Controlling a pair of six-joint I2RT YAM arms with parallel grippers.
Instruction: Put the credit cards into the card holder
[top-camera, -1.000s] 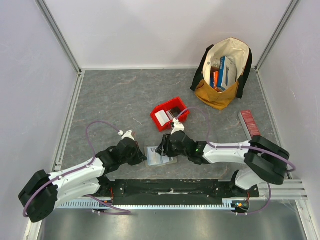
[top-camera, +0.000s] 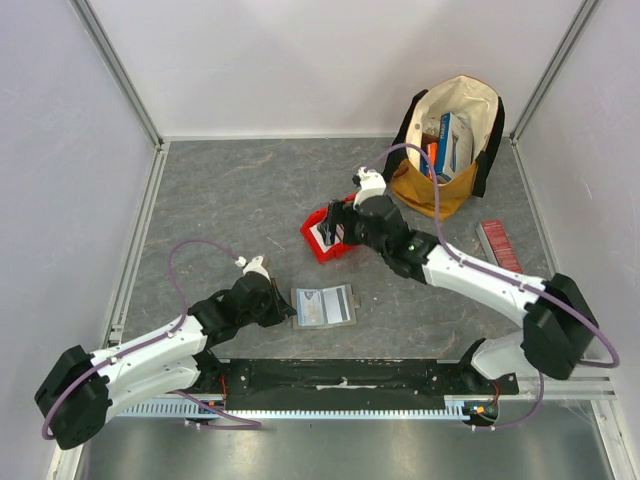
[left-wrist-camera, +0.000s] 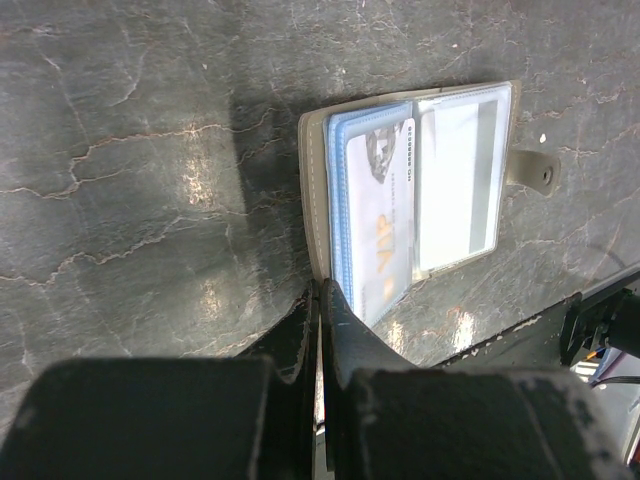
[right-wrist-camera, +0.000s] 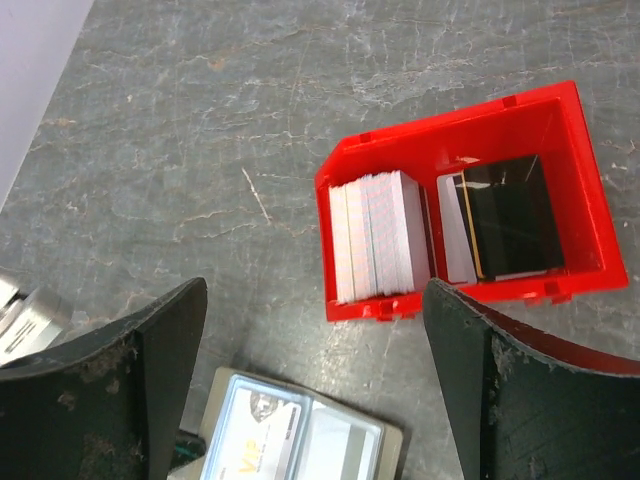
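Observation:
An open card holder (top-camera: 337, 307) with clear sleeves lies on the grey table. In its left sleeve sits a white VIP card (left-wrist-camera: 378, 215); the right sleeve (left-wrist-camera: 460, 175) shows a pale insert with a grey stripe. My left gripper is shut on the holder's left edge. A red box (right-wrist-camera: 588, 190) contains a row of white cards (right-wrist-camera: 375, 240) standing on edge, with black cards (right-wrist-camera: 515, 215) beside them. Over the near side of this box, my right gripper hangs open, with no card between its widely spaced fingers.
At the back right stands a tan and black bag (top-camera: 430, 190) with boxes inside. A red carton (top-camera: 499, 246) lies by the right wall. Bare table stretches across the back left.
My right gripper has moved from the card holder, away from the robot, to the red box. The holder's left half has tilted up somewhat; the left arm has risen slightly.

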